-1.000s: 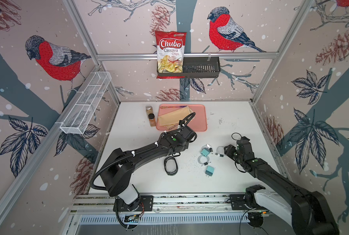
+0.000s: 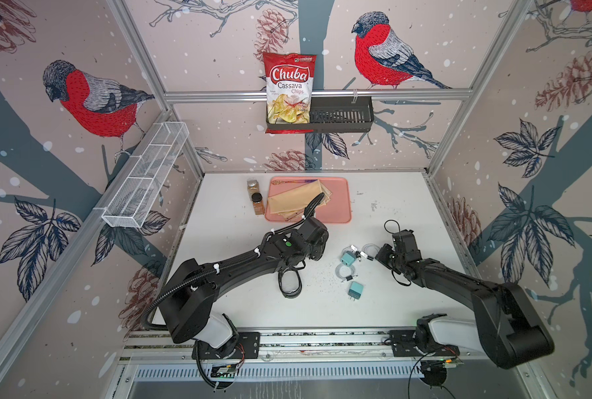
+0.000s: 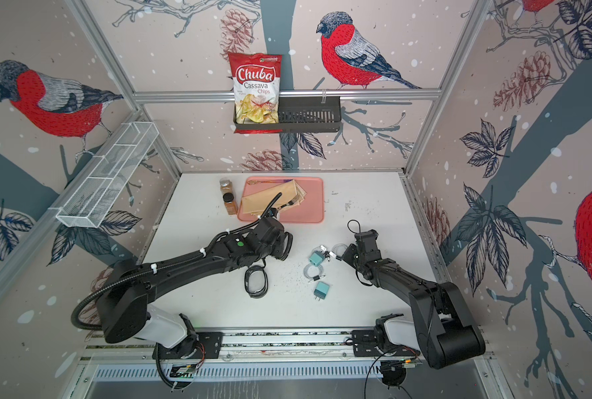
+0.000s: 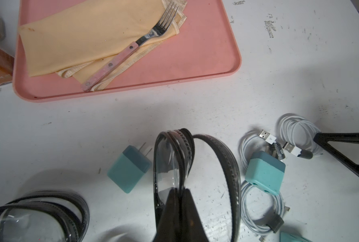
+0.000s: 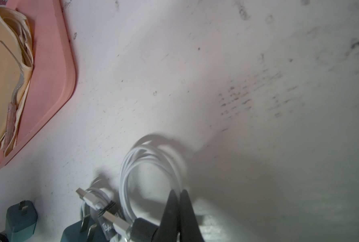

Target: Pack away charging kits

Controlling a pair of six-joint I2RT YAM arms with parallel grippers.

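A clear pouch with black zipper trim (image 4: 228, 177) hangs from my left gripper, which is shut on it. A second such pouch (image 4: 80, 211) rests on the table at lower left. My right gripper has its fingers together on a coiled white cable (image 5: 125, 173), gripping one side of the loop. Left of that coil, a teal charger (image 4: 264, 173) lies with another white cable (image 4: 268, 136) around its prongs. Just below is a white cable coil (image 4: 246, 207) with a black tie. Another teal charger (image 4: 129, 171) lies beyond the hanging pouch; a third (image 2: 355, 289) sits nearer the front.
At the back, a pink tray (image 4: 211, 60) bears a folded yellow cloth (image 4: 94, 32) and a fork (image 4: 119, 60). Two spice bottles (image 2: 258, 204) stand left of it. The table's right rear is clear. A white wire basket (image 2: 143, 176) and a dark shelf (image 2: 342, 116) hang above.
The white cable coil at the right gripper has shifted slightly left.
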